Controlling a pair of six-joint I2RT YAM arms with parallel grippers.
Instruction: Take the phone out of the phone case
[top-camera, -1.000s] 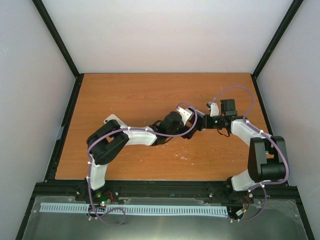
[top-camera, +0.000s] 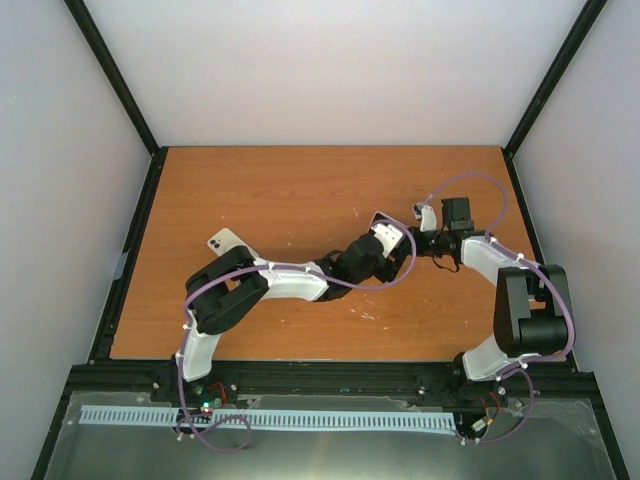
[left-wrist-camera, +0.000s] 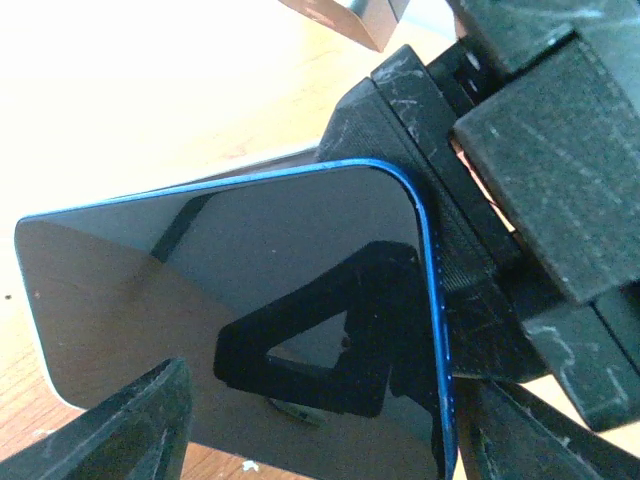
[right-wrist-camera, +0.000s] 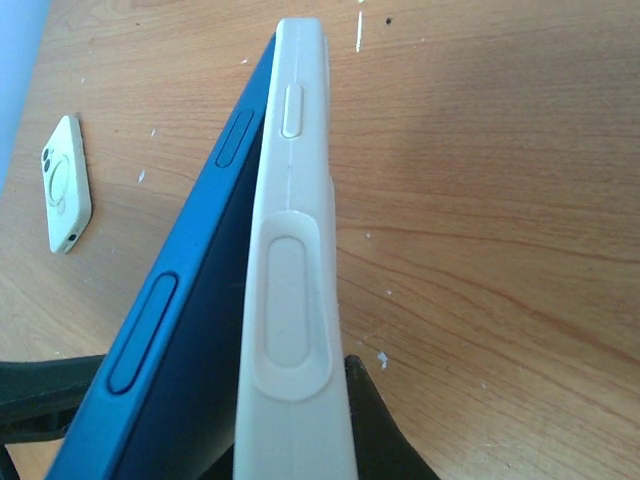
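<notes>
A blue-edged phone (left-wrist-camera: 260, 240) with a dark, glossy screen stands tilted between my arms. In the right wrist view, the white phone case (right-wrist-camera: 290, 250) is beside the blue phone (right-wrist-camera: 190, 270). A dark gap separates them lower down, narrowing until they meet at the top. My right gripper is shut on the case, its dark fingers (right-wrist-camera: 380, 435) partly hidden by it. My left gripper stands part open at the phone's lower end, one of its fingers (left-wrist-camera: 150, 425) in front of the screen. Whether it touches the phone cannot be told.
A second white phone or case (top-camera: 228, 242), with a ring on its back, lies flat at the left of the wooden table (top-camera: 300, 185). The back and front of the table are clear. Both arms meet right of the middle, leaving little room between the grippers.
My left gripper has moved right and slightly toward the front, closer to my right gripper. A corner of the blue phone between them now shows behind it. The right arm has barely moved.
</notes>
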